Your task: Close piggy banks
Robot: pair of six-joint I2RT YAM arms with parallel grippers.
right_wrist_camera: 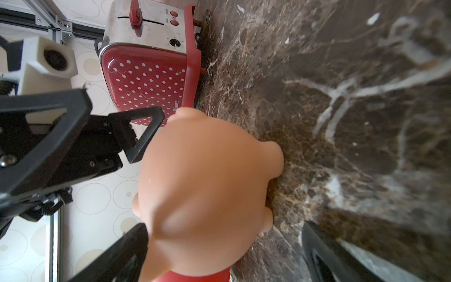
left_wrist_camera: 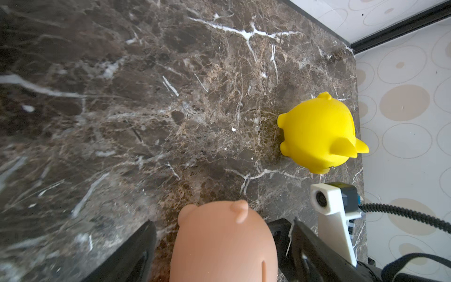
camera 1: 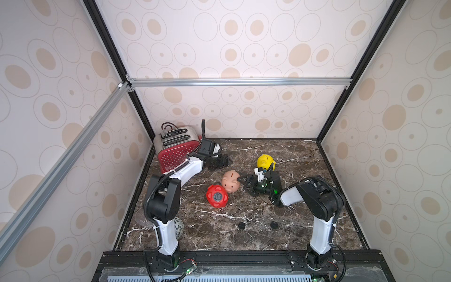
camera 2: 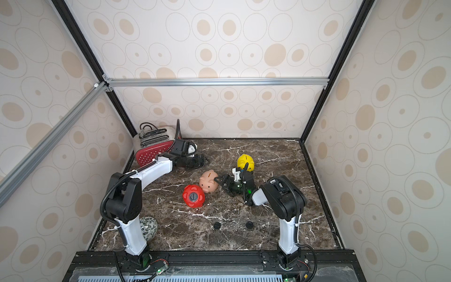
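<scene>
The pink piggy bank (camera 1: 230, 182) rests on the marble table, its slot facing up, next to the red piggy bank (camera 1: 217, 196). On the red one's upturned face shows a round grey disc with a dark ring. Farther back sits a yellow piggy bank (camera 1: 266, 161), partly hidden by the right arm in the top left view. My left gripper (camera 1: 229, 160), open, is just behind the pink bank; in the left wrist view its fingers (left_wrist_camera: 141, 249) flank that bank without gripping. From the right, my open right gripper stands close beside the pink bank.
Two small black caps (camera 1: 241, 225) (camera 1: 274, 225) lie on the front table. A red toaster (camera 1: 176, 150) fills the back left corner, beside the left arm. A patterned round object (camera 2: 148, 228) sits behind the left arm's base. Room is free at the back right.
</scene>
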